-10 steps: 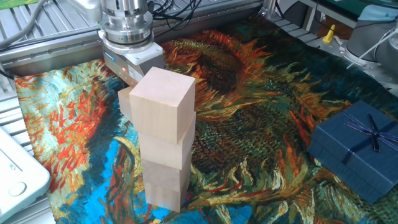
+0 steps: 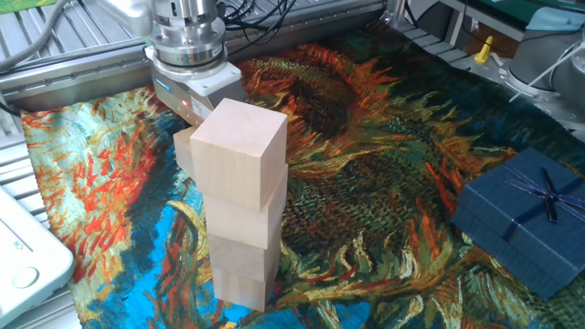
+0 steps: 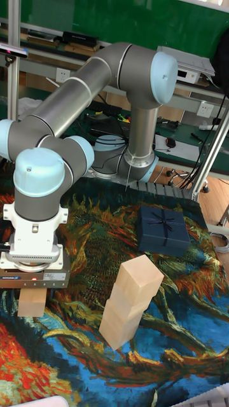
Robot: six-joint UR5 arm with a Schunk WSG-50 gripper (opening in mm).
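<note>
Several pale wooden blocks form an upright stack [image 2: 239, 183], with the blocks slightly out of line with one another. In exterior view 3 the same stack [image 3: 130, 302] stands right of my gripper [image 3: 32, 283]. Directly below the gripper's dark body is another wooden block [image 3: 32, 303]; only its lower part shows there. From exterior view 2, that block [image 2: 185, 153] is mostly hidden behind the stack, below the gripper [image 2: 187, 108]. No fingers can be made out, so whether they are apart or closed on the block is unclear.
A dark blue gift box [image 2: 528, 215] with a ribbon bow lies on the patterned cloth [image 2: 366, 196], well apart from the stack. A white device [image 2: 27, 251] sits at the left edge. Open cloth lies between stack and box.
The arm's wrist has come down very slightly over the last second. The stack, the block below the gripper and the blue box stay in place.
</note>
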